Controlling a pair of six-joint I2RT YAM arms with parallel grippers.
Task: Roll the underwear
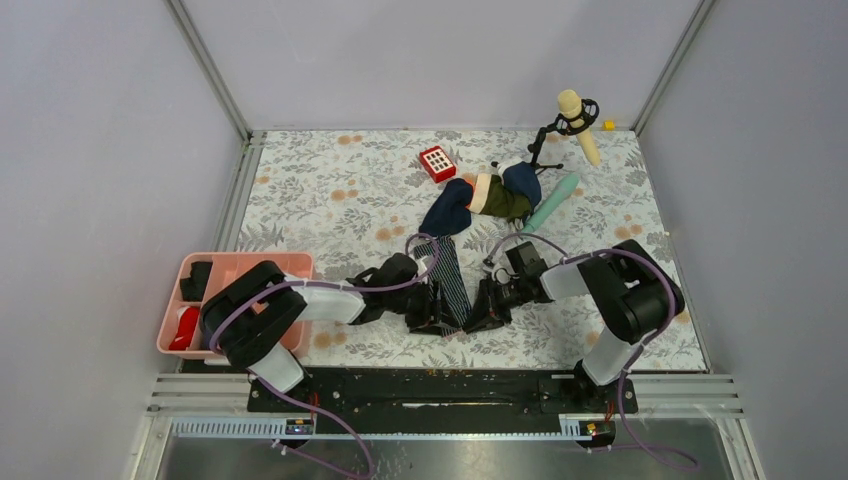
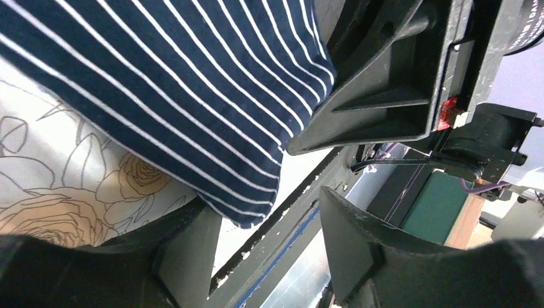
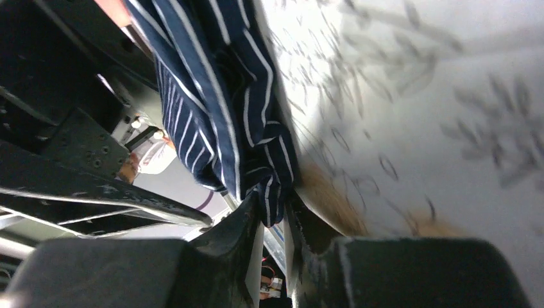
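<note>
The underwear (image 1: pixel 453 275), dark navy with white stripes, lies folded in a narrow strip at the front middle of the table. My right gripper is shut on a bunched bit of the underwear (image 3: pixel 205 83) at its front end. Facing it from the left, my left gripper stands part open at the same end. In the left wrist view, a corner of the underwear (image 2: pixel 212 109) reaches between its fingers, which are not closed on it. From above, both grippers hide most of that front end.
Behind the strip lie a navy cloth (image 1: pixel 447 208) and an olive bundle (image 1: pixel 503 198). A red box (image 1: pixel 437 164), a green cylinder (image 1: pixel 552 203) and a stand (image 1: pixel 543 148) sit farther back. The pink bin (image 1: pixel 172 318) is at the left; bare table spans the far left.
</note>
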